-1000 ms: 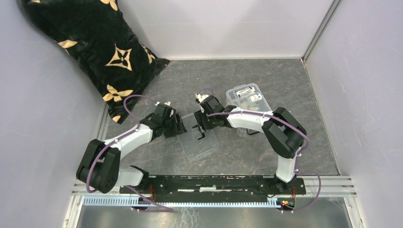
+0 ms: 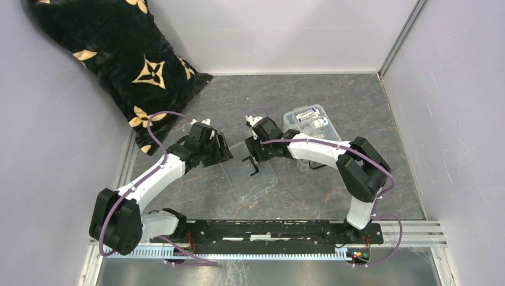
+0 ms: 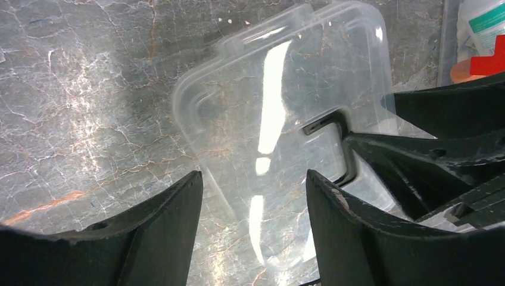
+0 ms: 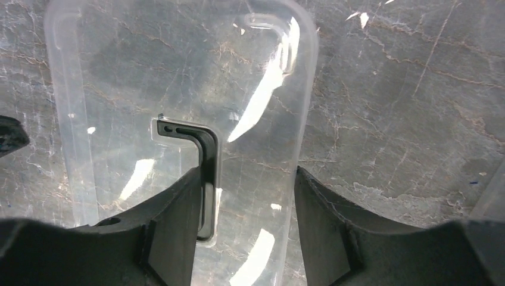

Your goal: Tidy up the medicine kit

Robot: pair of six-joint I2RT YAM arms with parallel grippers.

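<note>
A clear plastic lid (image 2: 250, 182) with a black handle (image 4: 205, 155) lies flat in the middle of the floor. My left gripper hangs above it at its left, fingers apart with nothing between them. My right gripper is low over the lid's right part, fingers part open around the area between the handle and the lid's edge; whether they touch it I cannot tell. The clear medicine box (image 2: 309, 122), holding several white packs and bottles, sits at the back right, partly under the right arm.
A dark patterned cloth (image 2: 143, 77) hangs over the left back wall and corner. White walls border the grey floor. Bare floor (image 2: 244, 101) shows behind the lid and at the front right.
My left gripper has risen and moved slightly back and left from the lid's edge. The right arm and the lid have shifted slightly toward the front right.
</note>
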